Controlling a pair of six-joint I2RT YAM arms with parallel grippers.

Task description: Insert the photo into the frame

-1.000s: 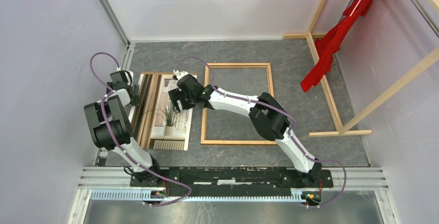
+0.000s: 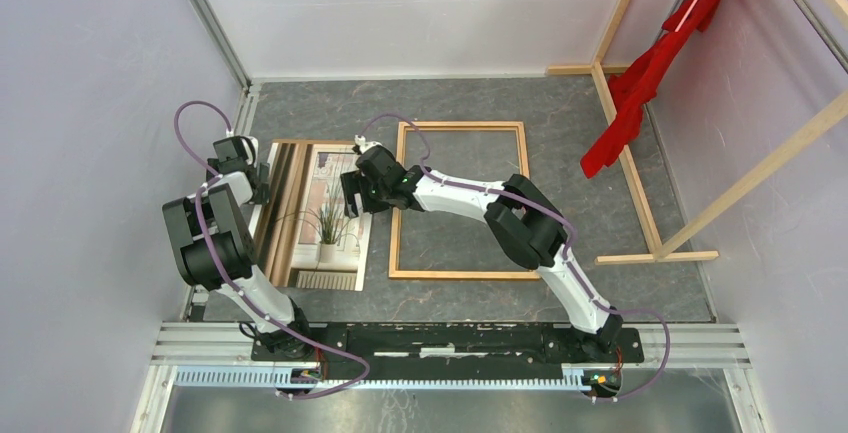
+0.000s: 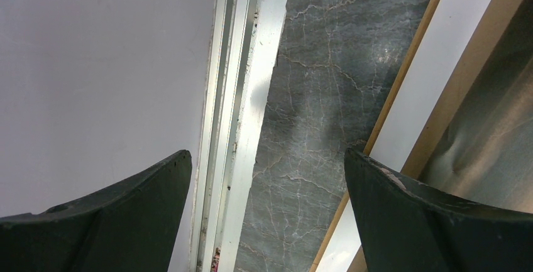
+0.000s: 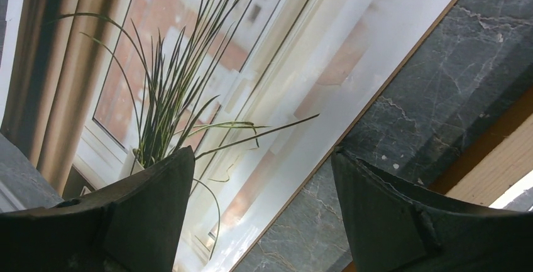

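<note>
The photo [image 2: 300, 223], showing a potted plant by a window, lies flat at the left of the grey floor. To its right lies the empty wooden frame [image 2: 465, 275]. My left gripper [image 2: 262, 193] is by the photo's left edge, its fingers wide open; in the left wrist view one finger [image 3: 402, 215] overlaps that white edge. My right gripper [image 2: 353, 203] stands open over the photo's right border. In the right wrist view, its left finger [image 4: 144, 209] is over the photo and its right finger [image 4: 377, 203] overlaps the edge and the floor beyond. Neither gripper holds anything.
A white rail [image 3: 251, 108] runs along the left wall, close to my left gripper. Only a narrow floor strip separates photo and frame. A red cloth [image 2: 650, 78] hangs on a wooden stand [image 2: 630, 178] at the right.
Over the last second my right gripper has shifted right, toward the photo's right edge. The left arm, photo and frame have stayed put.
</note>
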